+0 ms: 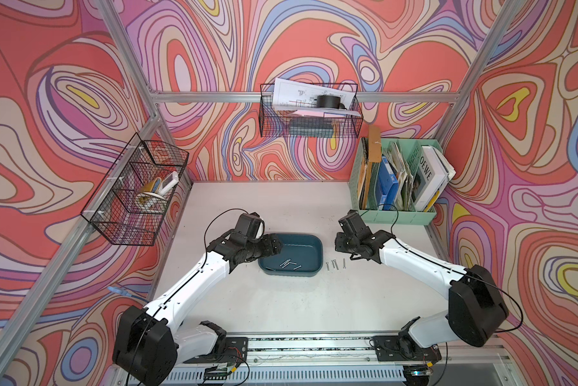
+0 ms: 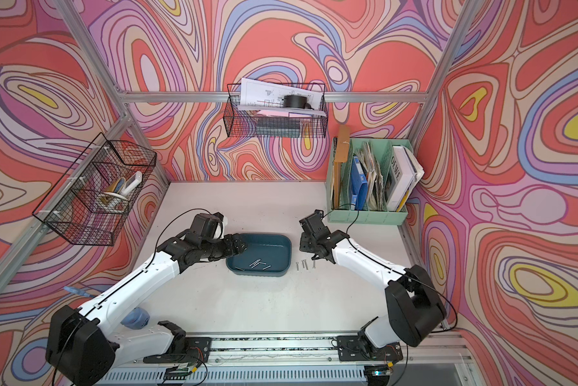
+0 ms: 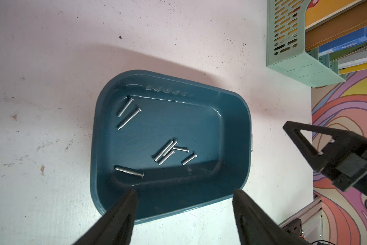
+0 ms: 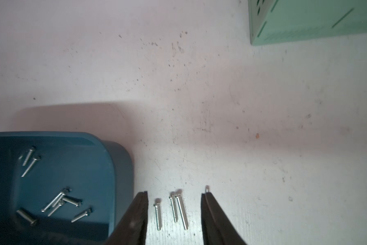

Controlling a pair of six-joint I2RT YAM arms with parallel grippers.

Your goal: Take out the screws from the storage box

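A dark teal storage box (image 3: 171, 208) sits mid-table with several silver screws (image 3: 128, 118) loose inside, grouped at its middle and left side. My left gripper hangs over the box's left part, fingers apart, nothing visible between them. My right gripper is raised just right of the box, open and empty, above several screws (image 4: 182, 212) lying in a rough row on the table.
A green file holder (image 1: 395, 216) full of folders stands at the back right of the white table. Wire baskets hang at back and left. The table's front and back middle are clear.
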